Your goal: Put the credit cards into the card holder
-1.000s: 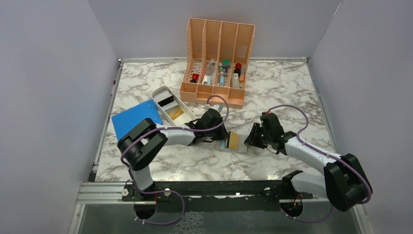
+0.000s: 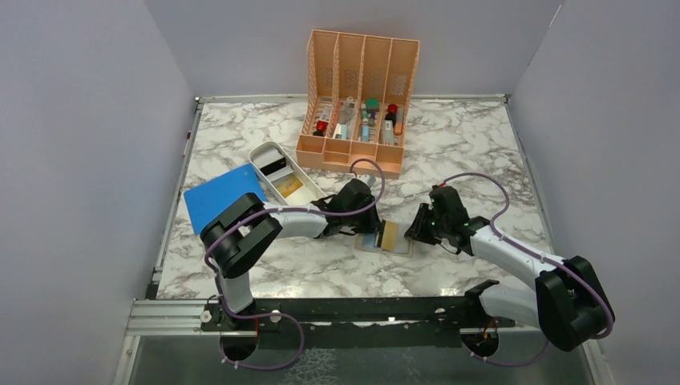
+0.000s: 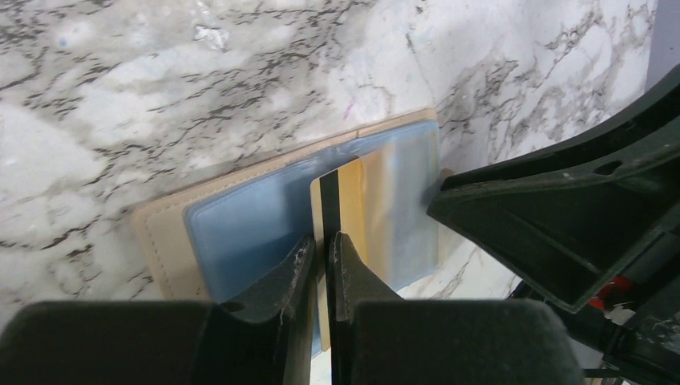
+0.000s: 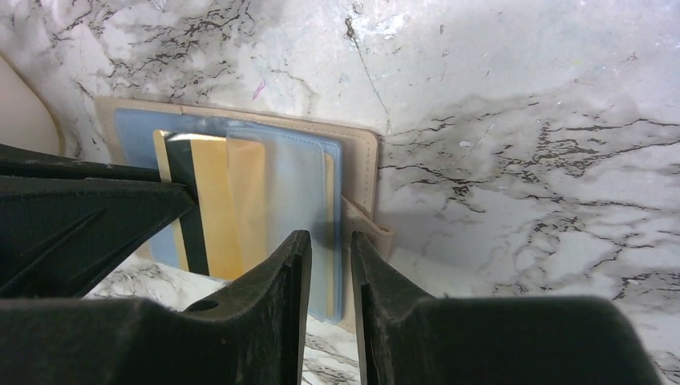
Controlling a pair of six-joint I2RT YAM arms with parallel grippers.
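A yellow card with a black stripe (image 4: 187,200) lies partly inside a clear pocket of the open card holder (image 4: 359,160), its striped end outside the pocket. Close beside that striped edge are the narrowly spaced fingertips of my left gripper; whether they pinch the card cannot be told. My right gripper is shut on the holder's right-hand edge, with pocket and cover layers between its fingers. From above, the holder (image 2: 398,249) lies flat on the marble table between my left gripper (image 2: 372,231) and right gripper (image 2: 411,235).
A white tray (image 2: 314,183) with other cards stands behind the left arm, beside a blue sheet (image 2: 220,195). An orange compartment organizer (image 2: 345,160) with small items stands at the back. Bare table lies in front and to the right.
My left gripper has moved rightward, and the yellow card has shifted right with it. The holder has also slid slightly right. My right arm is nearly still.
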